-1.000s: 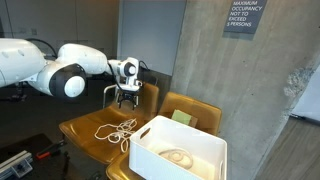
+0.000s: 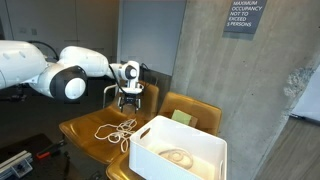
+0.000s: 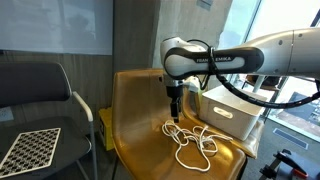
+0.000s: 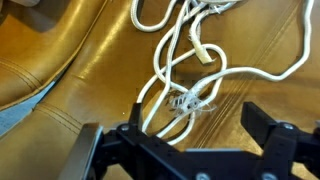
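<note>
A loose white rope (image 2: 118, 133) lies in tangled loops on the brown leather seat (image 2: 84, 128). Up close in the wrist view, the rope (image 4: 240, 70) shows a frayed end (image 4: 188, 101) and a pale tag or tape (image 4: 203, 51). My gripper points down above the rope, near that frayed end, its dark fingers wide apart. No rope is held between them. From the side, the open gripper (image 3: 172, 110) hangs over the seat, just above the coils.
A white box (image 2: 165, 164) stands beside the seat, with a coil of pale rope (image 2: 180, 156) inside. A greenish block (image 2: 184, 118) rests on the chair behind it. A black chair (image 3: 40, 140) is off to one side.
My gripper appears to have come down slightly towards the rope. The rope and the box look unmoved.
</note>
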